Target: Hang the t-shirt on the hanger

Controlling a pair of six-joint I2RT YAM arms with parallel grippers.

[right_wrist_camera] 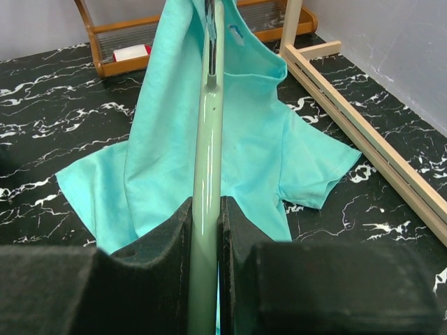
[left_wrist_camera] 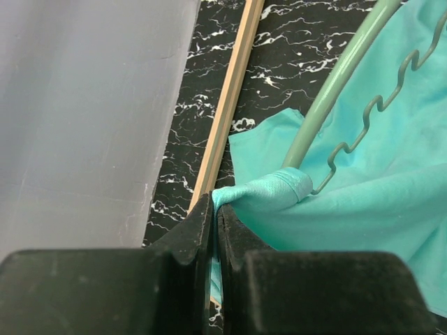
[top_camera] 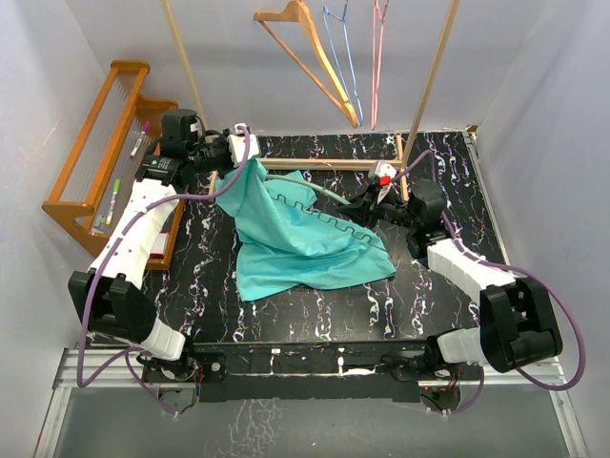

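Note:
The turquoise t-shirt (top_camera: 305,253) is lifted at its left end by my left gripper, which is shut on a pinched fold, and spreads down over the marble table. A pale green hanger (left_wrist_camera: 328,91) runs from near that pinch toward my right gripper, which is shut on its bar. In the right wrist view the hanger's far end (right_wrist_camera: 213,35) sits within the raised folds of the shirt; how far inside it is I cannot tell.
A wooden frame (top_camera: 315,164) runs along the back of the table (top_camera: 219,315). A wooden rack (top_camera: 95,162) stands at the left. Wooden, blue and pink hangers (top_camera: 315,48) hang above at the back.

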